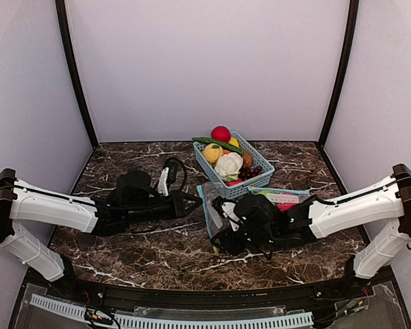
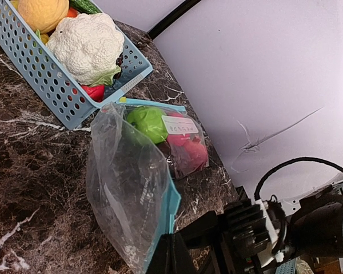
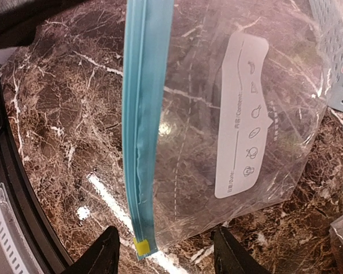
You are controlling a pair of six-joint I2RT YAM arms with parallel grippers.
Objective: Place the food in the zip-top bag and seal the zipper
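An empty clear zip bag (image 2: 120, 182) with a blue zipper strip (image 3: 143, 114) and yellow slider (image 3: 142, 246) hangs upright. My left gripper (image 1: 195, 204) is shut at the strip's upper end, thin film apparently in its fingers. My right gripper is open low by the bag, its fingers either side of the slider end of the strip. A second bag (image 2: 151, 123) holding green and red food lies behind, to the right.
A blue basket (image 2: 51, 85) with cauliflower (image 2: 83, 48), cucumber and other produce stands at the back centre. The marble table is clear at the left and front.
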